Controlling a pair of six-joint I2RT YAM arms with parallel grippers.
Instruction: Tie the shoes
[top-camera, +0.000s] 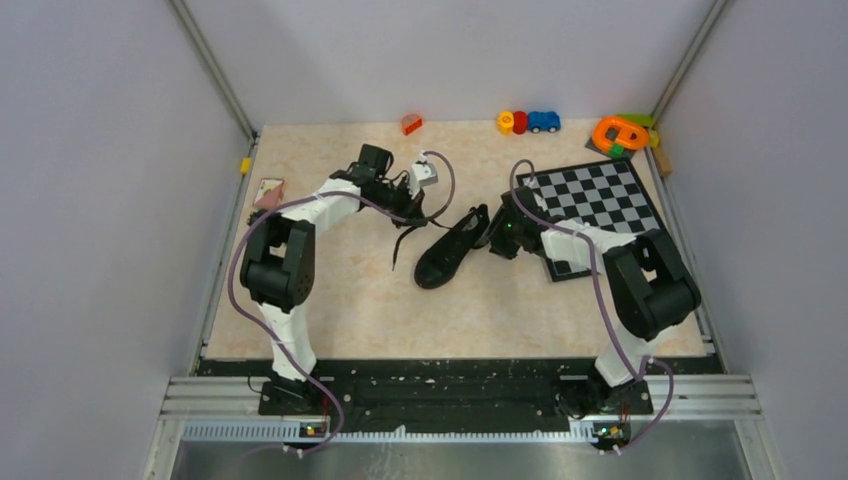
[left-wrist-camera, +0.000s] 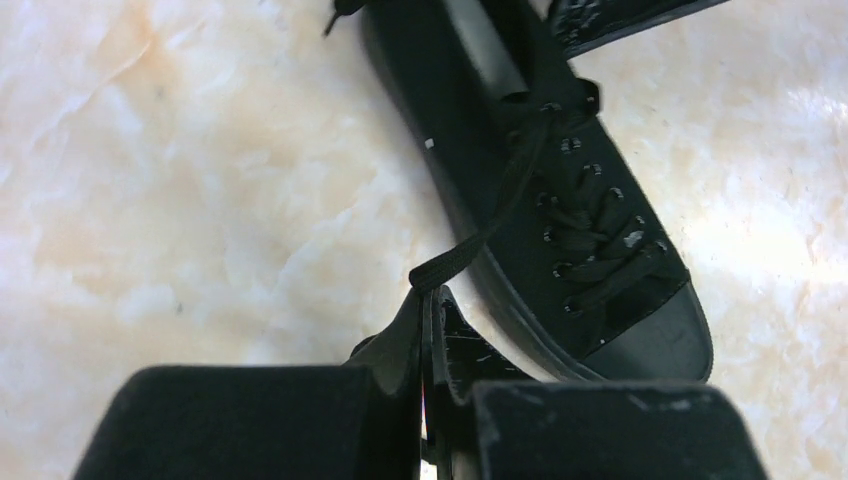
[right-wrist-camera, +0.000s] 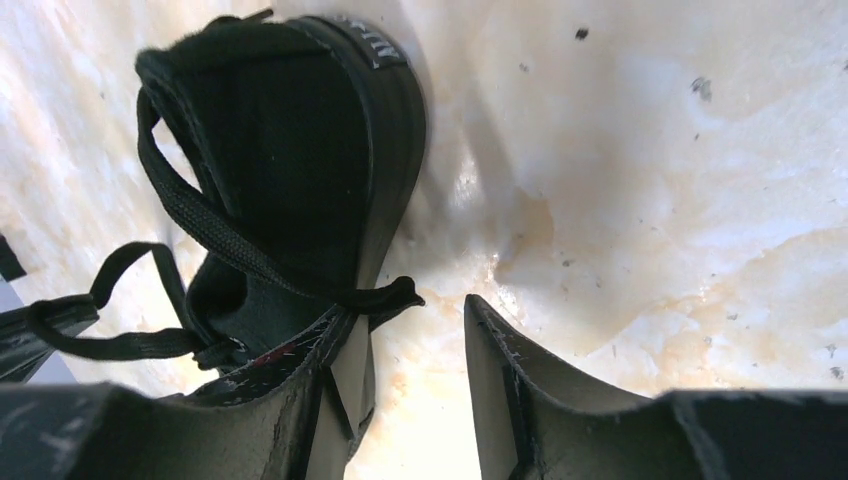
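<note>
A black sneaker (top-camera: 446, 255) lies diagonally in the middle of the table, its laced front (left-wrist-camera: 590, 250) and rubber toe seen in the left wrist view. My left gripper is shut on a flat black lace, held out to the left of the shoe. My right gripper is part open beside the shoe's heel (right-wrist-camera: 380, 110); a lace end (right-wrist-camera: 395, 295) lies over its left finger, and I cannot tell whether it is between the fingers.
A checkered board (top-camera: 600, 195) lies right of the shoe, under my right arm. Toys (top-camera: 545, 122) line the back edge. The front of the table is clear.
</note>
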